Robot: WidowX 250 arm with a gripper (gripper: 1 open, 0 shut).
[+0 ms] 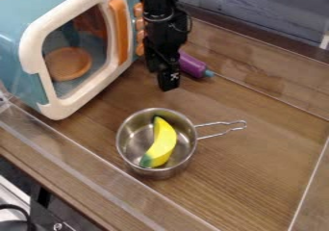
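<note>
My black gripper [167, 73] hangs open at the top centre, beside the toy microwave [29, 57] and just left of a purple eggplant-like toy [194, 66], which lies partly behind it. A yellow banana [164, 137] rests inside a steel pot [134, 153], whose handle points right, in the middle foreground. The microwave is teal and white, with an orange disc inside.
The wooden counter [264, 167] is clear to the right of the pot. A grey panelled wall stands at the back. The counter's edge runs along the lower left.
</note>
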